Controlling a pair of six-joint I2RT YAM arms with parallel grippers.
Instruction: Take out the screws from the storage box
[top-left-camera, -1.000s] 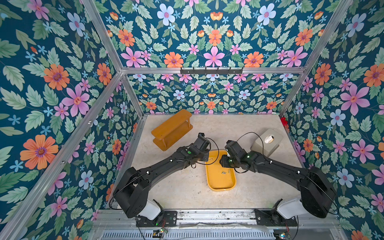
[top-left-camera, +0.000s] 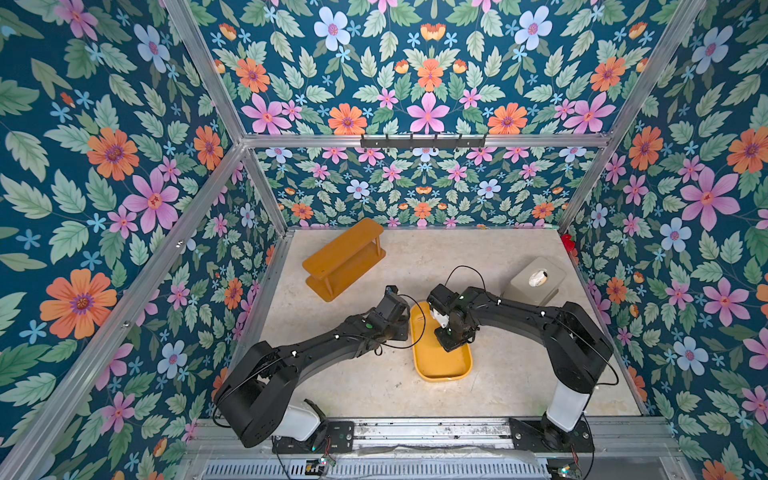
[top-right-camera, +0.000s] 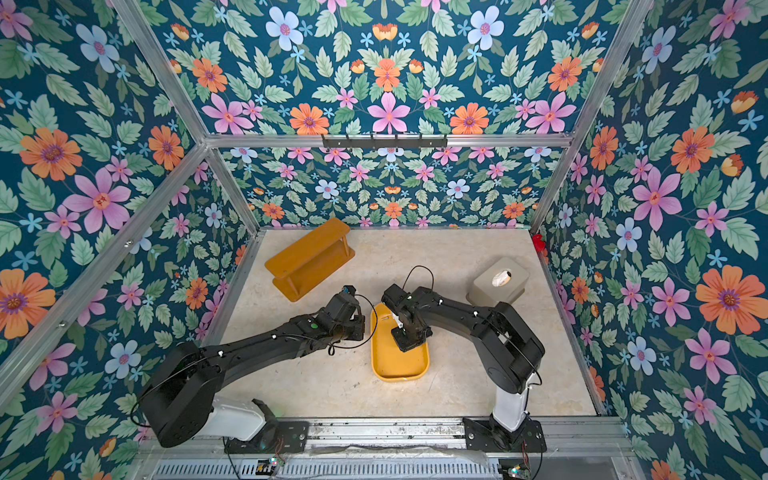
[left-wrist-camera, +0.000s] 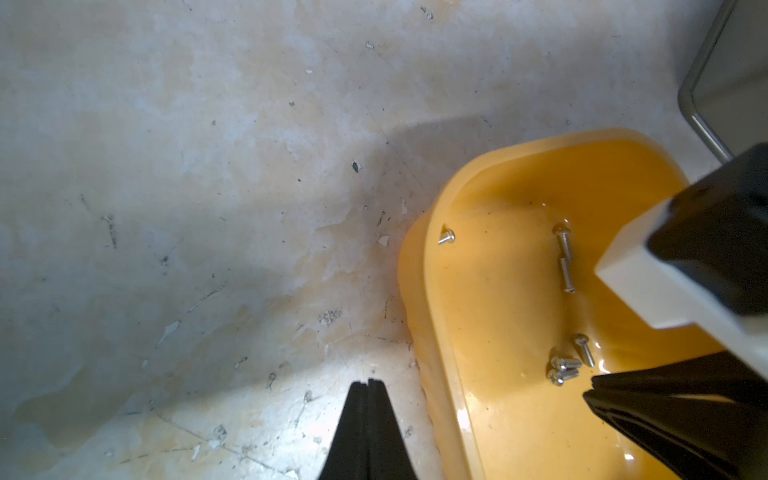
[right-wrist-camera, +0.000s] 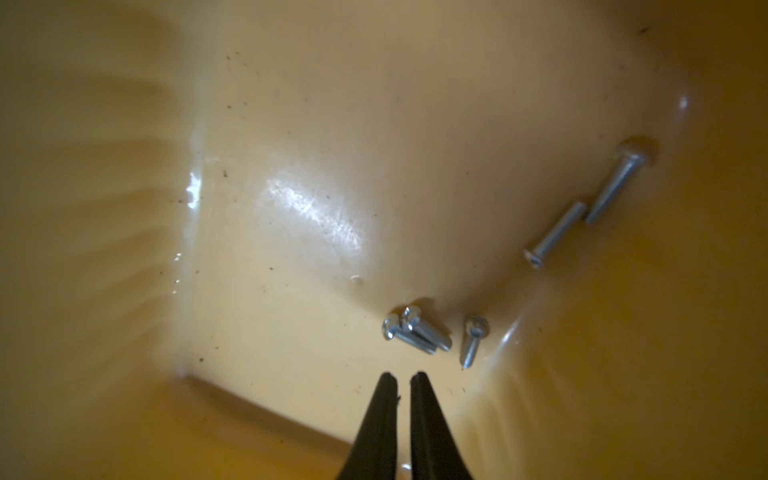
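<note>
The yellow storage box (top-left-camera: 441, 369) stands at the middle of the table, several silver screws lying in it. In the right wrist view two screws (right-wrist-camera: 418, 329) lie side by side, a third screw (right-wrist-camera: 473, 340) is just right of them, and two longer screws (right-wrist-camera: 588, 212) lie farther right. My right gripper is inside the box, its fingertips a narrow gap apart and empty, close to the paired screws. In the left wrist view another screw (left-wrist-camera: 446, 237) lies against the box's left wall. My left gripper is shut, outside the box on its left, nothing showing between its fingers.
A brown wooden rack (top-left-camera: 344, 260) stands at the back left, and a grey tissue box (top-left-camera: 534, 280) at the back right. Both arms sit close together around the yellow box. The front of the table (top-left-camera: 360, 396) is clear.
My right gripper has moved leftward and toward the front over the box, covering the screws in the top left view. The left arm has shifted slightly left and toward the front of the table.
</note>
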